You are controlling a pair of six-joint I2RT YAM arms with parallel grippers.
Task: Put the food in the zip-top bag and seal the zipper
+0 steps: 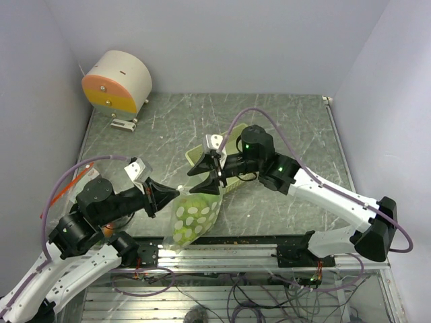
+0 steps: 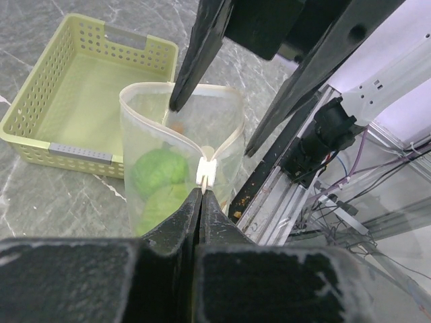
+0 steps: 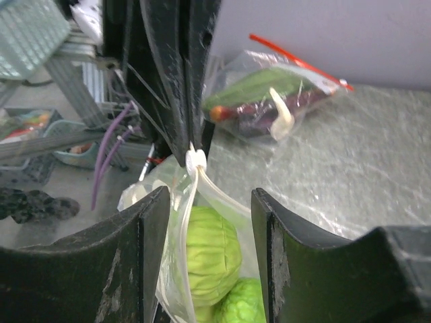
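A clear zip-top bag [image 1: 195,219] with white dots hangs near the table's front edge, green food [image 2: 160,175] inside it. Its mouth gapes in the left wrist view. My left gripper is shut on the bag's white zipper slider [image 2: 206,171], at one corner of the mouth. Over the mouth, my right gripper [image 1: 206,179] has its fingers spread apart, one fingertip [image 2: 178,101] close to the rim. In the right wrist view the bag's zip edge [image 3: 183,249] shows between and below those fingers; whether either one touches the film I cannot tell.
Behind the bag stands a light green basket [image 2: 57,81], seemingly empty. Another clear bag with a red zip strip [image 3: 269,94] and food lies at the left. A cream bread-box-like container [image 1: 120,84] sits at the back left. Bare tabletop [image 1: 296,121] extends at the back right.
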